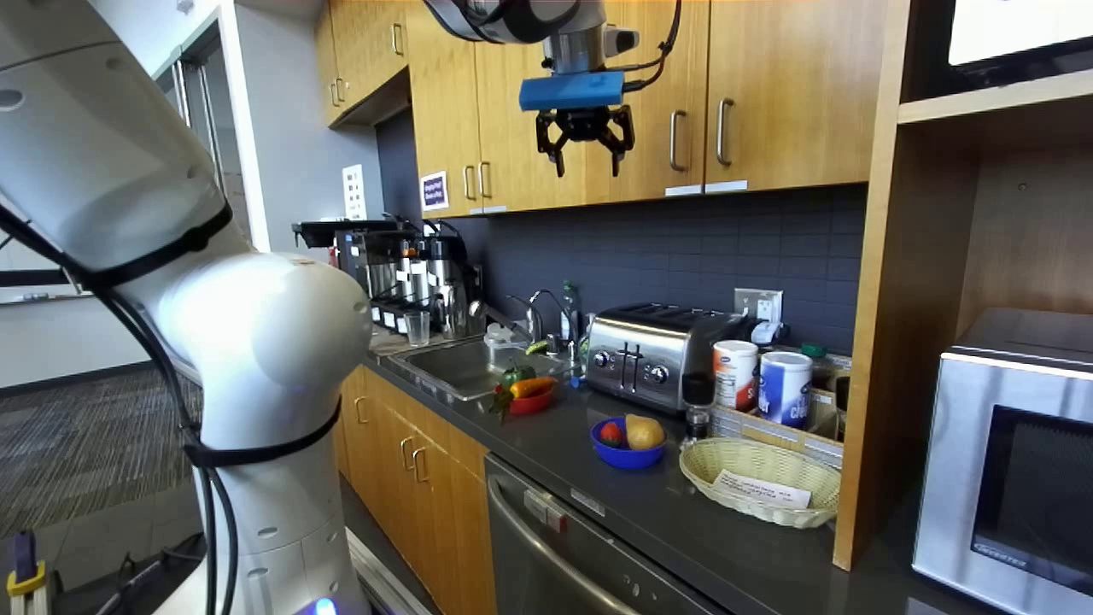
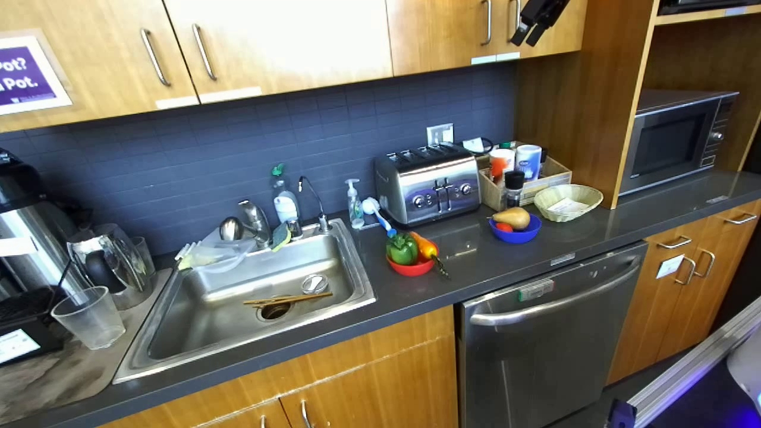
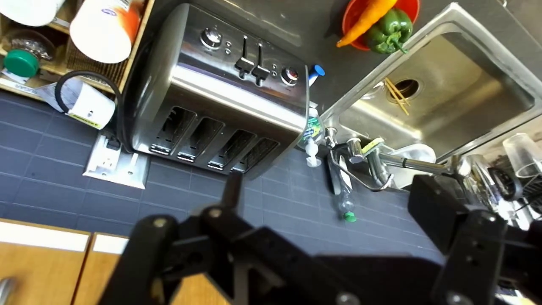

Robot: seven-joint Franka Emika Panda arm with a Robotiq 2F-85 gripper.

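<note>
High above the counter, in front of the upper cupboards, my gripper (image 1: 587,169) hangs open with its fingers pointing down and nothing between them. On the counter by the sink is a red bowl (image 2: 411,270) holding a green pepper (image 2: 401,249) and an orange carrot-like vegetable (image 2: 425,246). Farther right stands a blue bowl (image 2: 516,234) with a yellow-brown pear (image 2: 513,217) and a small red item (image 2: 503,227) in it. A four-slot steel toaster (image 3: 223,96) fills much of the wrist view, well away from my dark, blurred fingers (image 3: 437,208).
The sink (image 2: 250,285) holds chopsticks (image 2: 288,299). Right of the toaster are a wooden organizer (image 2: 560,173) with canisters and a wicker basket (image 2: 568,203) containing paper. Cupboards (image 1: 656,113) stand behind the gripper. Bare counter (image 2: 467,264) lies between the bowls.
</note>
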